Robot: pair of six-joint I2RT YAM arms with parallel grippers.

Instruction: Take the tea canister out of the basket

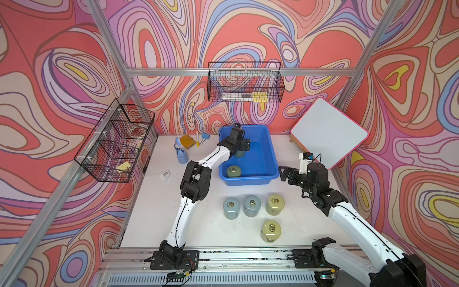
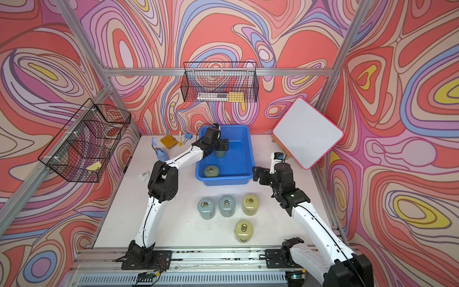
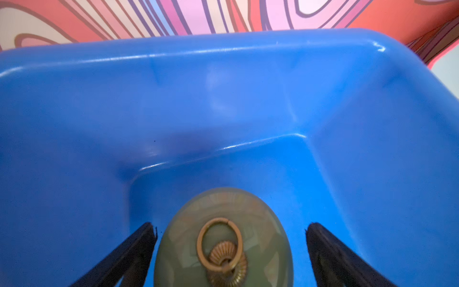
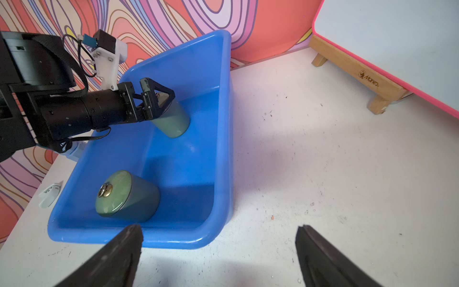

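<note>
The blue basket [image 1: 260, 157] holds two dark green canisters. The rear canister [image 3: 224, 210], with a brass ring on its lid, is between the fingertips of my open left gripper, with space on both sides. The front canister [image 4: 126, 196] sits by the basket's near left corner. My right gripper is open and empty, outside the basket at its front right.
Blue-grey and olive canisters [image 1: 251, 206] stand in front of the basket. A whiteboard [image 1: 329, 131] on a wooden stand is at back right. A blue object [image 1: 180, 153] lies left of the basket. The near left table is clear.
</note>
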